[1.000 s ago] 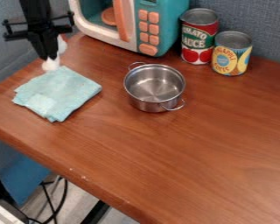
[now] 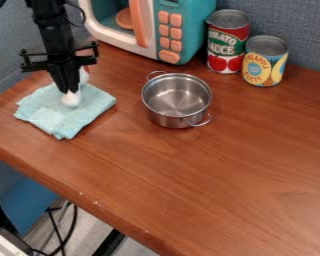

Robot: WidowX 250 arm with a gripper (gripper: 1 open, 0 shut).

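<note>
My black gripper (image 2: 67, 78) is at the upper left, above a light blue cloth (image 2: 59, 115) that lies folded on the wooden table. A white object (image 2: 71, 98) is at the gripper's fingers, low over the cloth or touching it; whether the fingers are shut on it is hard to see. A steel pot (image 2: 176, 100) with two loop handles stands right of the cloth.
A teal toy microwave (image 2: 176, 35) stands at the back, beside two cans, a tomato sauce can (image 2: 227, 43) and a yellow-labelled can (image 2: 264, 64). The right and front of the table (image 2: 216, 190) are clear.
Over the last second my gripper came down with the white object to the cloth, and the cloth has stayed where it was.
</note>
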